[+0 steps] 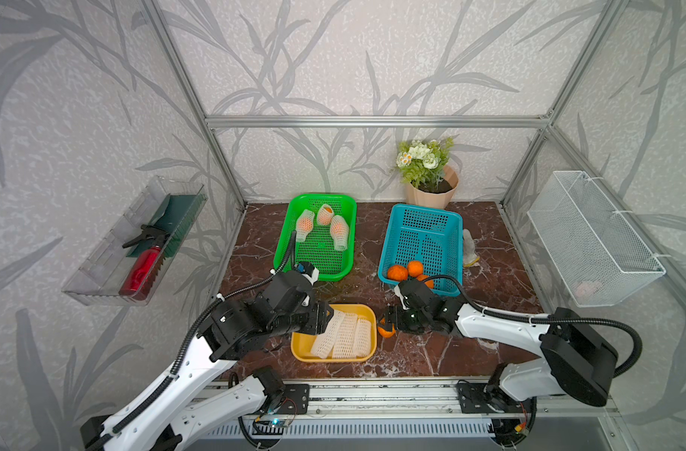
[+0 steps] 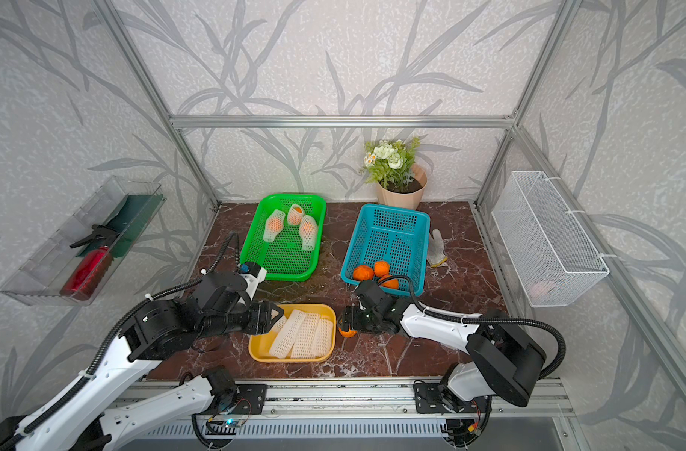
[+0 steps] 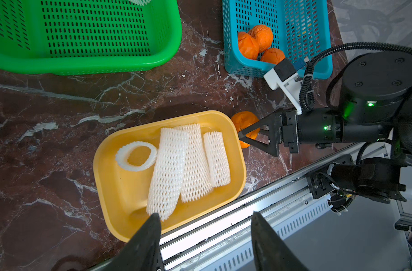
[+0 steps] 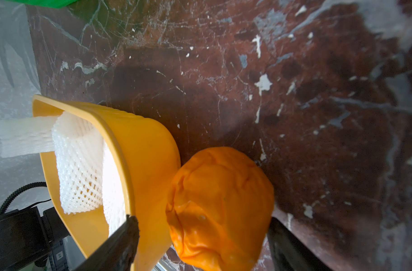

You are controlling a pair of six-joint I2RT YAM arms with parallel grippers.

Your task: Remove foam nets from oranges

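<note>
A bare orange (image 4: 219,207) lies on the table against the outer wall of the yellow tray (image 4: 156,140). Around it stands my right gripper (image 1: 389,318), open, one finger on each side; in the left wrist view the fingers (image 3: 264,146) flank the orange (image 3: 245,122). Several white foam nets (image 3: 170,167) lie in the tray, one curled into a ring. Above the tray's left side, my left gripper (image 1: 324,319) is part open with nothing between its fingers. Three oranges in nets (image 1: 339,232) rest in the green basket (image 1: 286,259). Three bare oranges (image 3: 262,38) sit in the blue basket (image 3: 230,58).
The blue basket's near edge is close to my right arm. Behind it stands a potted plant (image 1: 431,188), with a glove (image 1: 469,248) on its right. A wire basket (image 1: 598,233) hangs at the right wall. Bare table shows between the green and blue baskets.
</note>
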